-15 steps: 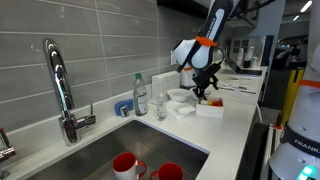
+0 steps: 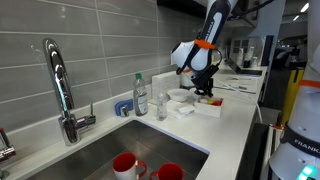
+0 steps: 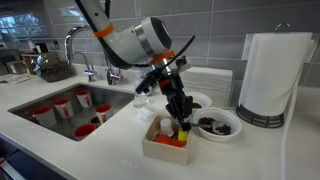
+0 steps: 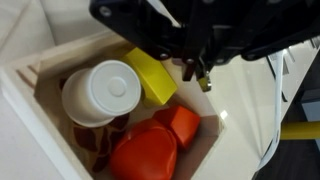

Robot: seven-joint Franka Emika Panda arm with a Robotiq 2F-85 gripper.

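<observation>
A pale open box [image 3: 163, 152] on the counter holds a yellow block [image 4: 151, 77], a white lidded cup [image 4: 112, 88] and red items, including a rounded red piece [image 4: 145, 152] and a smaller red block [image 4: 178, 124]. My gripper points down over the box, close to the yellow block and the box's edge. Its fingers look drawn together, and no object is clearly held between them. A small yellowish patch shows at the fingertips; what it is, I cannot tell. From exterior view 2 the gripper [image 3: 185, 124] appears low at the box's rear side.
Behind the box stands a white bowl [image 3: 217, 125] with dark contents. A paper towel roll [image 3: 268, 80] is farther right. The sink [image 2: 140, 150] holds red cups [image 2: 126, 166]. Bottles [image 2: 140, 95] stand along the wall, and the front counter is clear.
The gripper has shifted slightly over the box. The box and the other things on the counter stand where they were.
</observation>
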